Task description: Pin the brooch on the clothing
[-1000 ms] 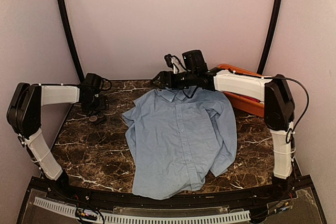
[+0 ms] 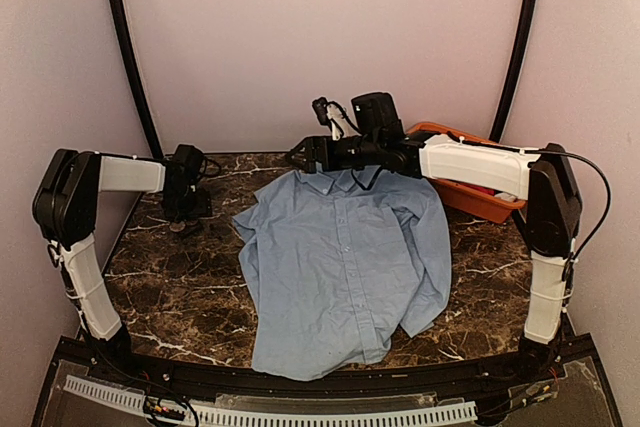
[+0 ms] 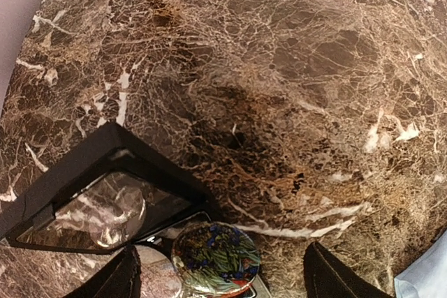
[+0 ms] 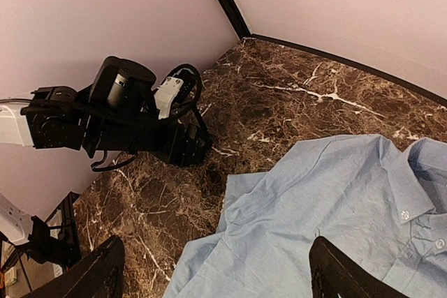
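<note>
A round brooch (image 3: pixel 216 259) with a colourful leafy pattern lies on the dark marble table in the left wrist view. My left gripper (image 2: pixel 182 212) is pointed down over it, its fingers (image 3: pixel 115 277) apart on either side of the brooch and nothing gripped. The light blue shirt (image 2: pixel 320 267) is spread flat in the middle of the table, collar towards the back wall. Above the collar hangs my right gripper (image 2: pixel 305 154), also open; only table and shirt show between its fingers in the right wrist view.
Right against the brooch sit a black box with a clear window (image 3: pixel 157 172) and another pale round piece (image 3: pixel 157 273). An orange bin (image 2: pixel 480 202) stands at the back right, partly behind the right arm. Bare table (image 2: pixel 190 297) lies left of the shirt.
The left gripper has shifted slightly right and down in the top view. The right arm's elbow has moved right, while its gripper stays near the collar. The shirt looks unmoved.
</note>
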